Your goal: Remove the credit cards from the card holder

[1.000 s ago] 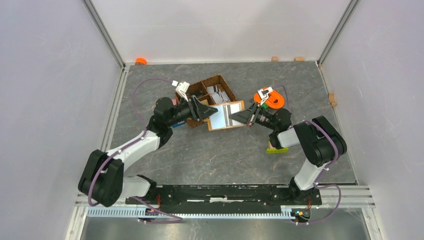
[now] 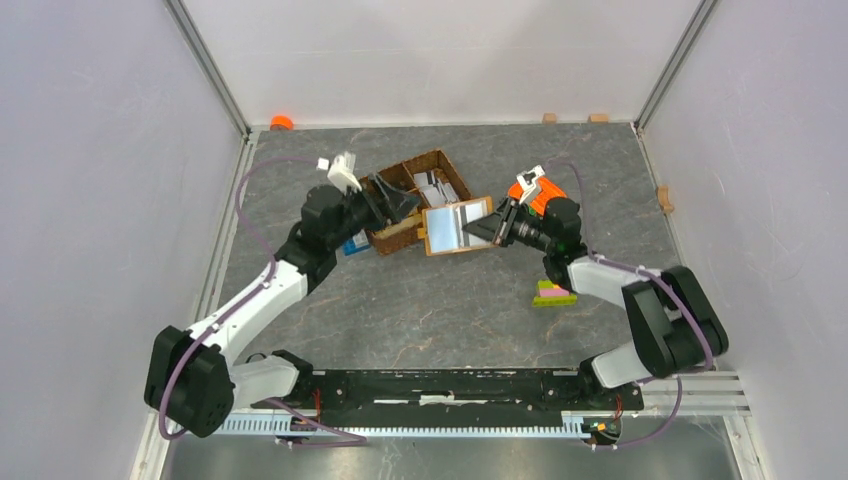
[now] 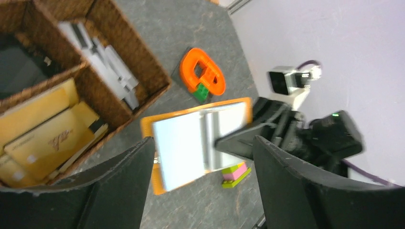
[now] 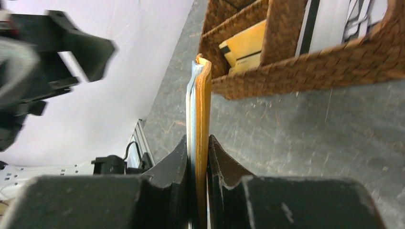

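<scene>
The card holder (image 2: pixel 451 228), an orange-edged flat piece with white and striped inner faces, is held up at the centre by my right gripper (image 2: pixel 490 228), shut on it; in the right wrist view it stands edge-on between the fingertips. My left gripper (image 2: pixel 396 200) stands open to the upper left of the holder, nothing between its fingers; in the left wrist view the holder (image 3: pixel 181 148) lies beyond its fingertips. Whether separate cards are in the holder I cannot tell.
A woven divided basket (image 2: pixel 437 158) with cards and yellow items stands behind the holder. An orange toy (image 3: pixel 210 71) lies at right, green-and-pink blocks (image 2: pixel 553 293) nearer. The front middle of the table is clear.
My left gripper has drawn back leftward, away from the holder. The holder in my right gripper has moved a little right.
</scene>
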